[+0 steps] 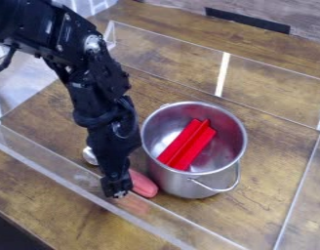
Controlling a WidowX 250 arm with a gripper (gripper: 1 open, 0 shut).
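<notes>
My black gripper (pixel 117 183) hangs low at the near left of the steel pot, over a pink-red elongated object (pixel 140 185) lying on the table. Its fingertips are at that object's left part; whether they are open or closed around it I cannot tell. The steel pot (pixel 221 176) stands to the right, holding red bar-shaped items (pixel 186 145). A small silvery thing (pixel 90 154) is partly hidden behind the gripper.
The wooden table (pixel 267 117) is clear at the back and right. Transparent edges or panels run along the near left and far side.
</notes>
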